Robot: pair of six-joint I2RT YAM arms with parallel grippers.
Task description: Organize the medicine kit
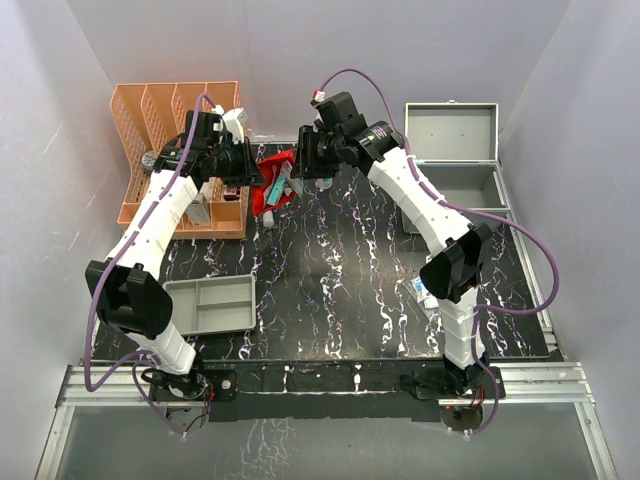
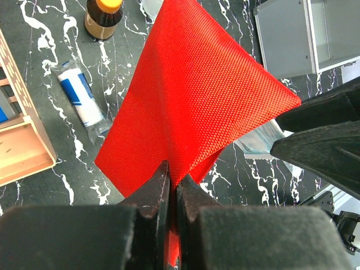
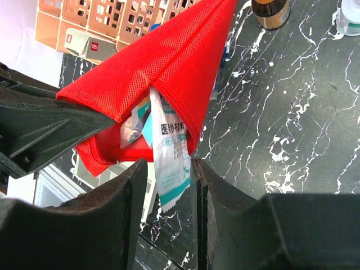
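A red fabric pouch (image 1: pixel 270 182) hangs from my left gripper, which is shut on its edge. The pouch fills the middle of the left wrist view. Its mouth gapes toward my right gripper, which stands open. Out of the mouth sticks a white and teal packet (image 3: pixel 170 149) with printed lettering, and its lower end appears between the open fingers in the right wrist view, without visible grip. More packets (image 3: pixel 135 122) show inside the pouch; its depth is hidden.
An orange divided rack (image 1: pixel 160 120) stands at the back left, a grey two-part tray (image 1: pixel 210 304) at the front left. Behind the pouch are a brown bottle (image 2: pixel 103 19) and a bandage roll (image 2: pixel 80 95). At right lie an open grey case (image 1: pixel 452 132) and a bagged item (image 1: pixel 422 293).
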